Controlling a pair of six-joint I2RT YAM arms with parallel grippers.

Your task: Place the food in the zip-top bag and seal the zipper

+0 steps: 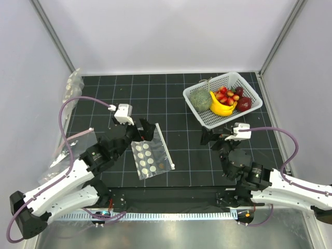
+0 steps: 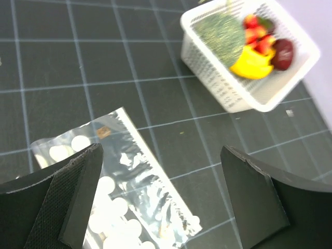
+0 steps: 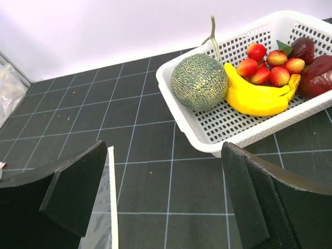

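A clear zip top bag with pale round dots [image 1: 148,158] lies flat on the dark tiled table, its white zipper strip [image 2: 150,158] along the right side. Food fills a white basket [image 1: 206,119] at the back right: a netted melon [image 3: 199,82], yellow bananas [image 3: 257,98], red strawberry-like fruits [image 3: 271,67] and dark red fruits [image 3: 317,77]. Above the bag's upper end, my left gripper [image 1: 145,133] stands open and empty. My right gripper [image 1: 213,137], also open with nothing between its fingers, hovers just in front of the basket.
Another clear bag with a zipper strip [image 1: 78,136] lies at the left, partly behind the left arm. Crumpled dotted plastic [image 1: 72,88] rests against the left wall. Bare tiles [image 1: 161,96] fill the back middle, and walls enclose the table.
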